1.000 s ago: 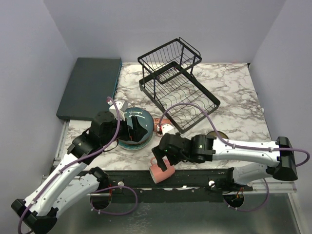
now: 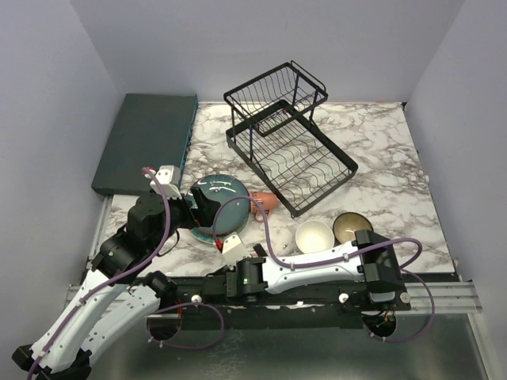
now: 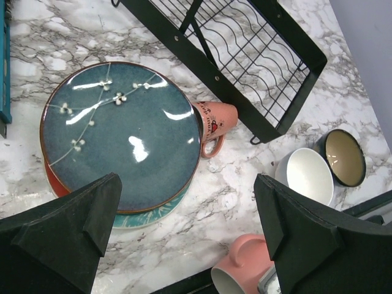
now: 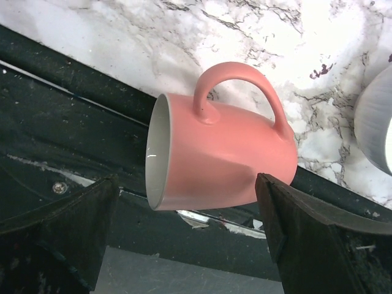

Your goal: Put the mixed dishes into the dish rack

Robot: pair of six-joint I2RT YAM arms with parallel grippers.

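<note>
A pink mug lies on its side at the dark front edge, handle up, beneath my open right gripper; it also shows at the bottom of the left wrist view (image 3: pixel 239 272). My left gripper is open above a blue plate (image 3: pixel 122 147) stacked on other plates. Another pink mug (image 3: pixel 217 119) lies tilted beside the plates, against the black dish rack (image 2: pixel 317 194). A white cup (image 3: pixel 306 174) and a dark olive cup (image 3: pixel 343 159) stand to the right.
The two-tier rack fills the back middle. A dark board (image 2: pixel 142 142) lies at back left. Bare marble (image 2: pixel 388 174) shows at the right, between rack and wall.
My right gripper has moved left over the mug at the front, uncovering both cups at the right in the top view. My left gripper has shifted slightly left.
</note>
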